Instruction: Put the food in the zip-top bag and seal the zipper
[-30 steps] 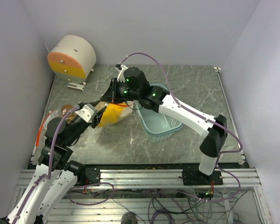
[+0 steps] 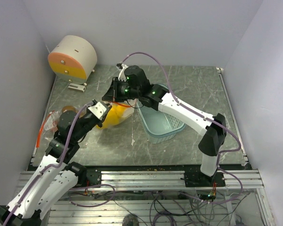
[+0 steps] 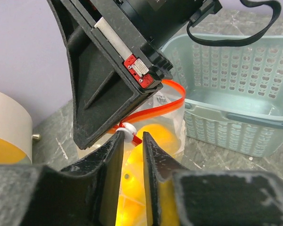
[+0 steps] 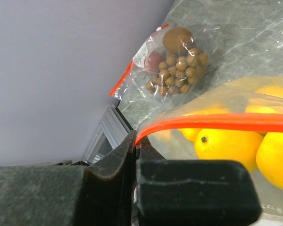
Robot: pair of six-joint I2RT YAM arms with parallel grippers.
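A zip bag (image 3: pixel 132 188) of yellow fruit (image 4: pixel 226 146) has its red zipper strip (image 4: pixel 212 120) pinched at one end in my shut right gripper. In the left wrist view the white zipper slider (image 3: pixel 128 129) sits by the right gripper's black fingers. My left gripper is slightly open, its fingertips just in front of the slider; whether they touch it is unclear.
A blue-grey basket (image 2: pixel 162 134) is right of the bag. A rounded white-and-yellow box (image 2: pixel 73 56) stands back left. A second bag (image 4: pixel 179 66) of brown and red items lies at the left. The right worktop is otherwise clear.
My left arm and wrist have shifted slightly toward the right and changed angle at the bag's top. The right gripper is nearly still.
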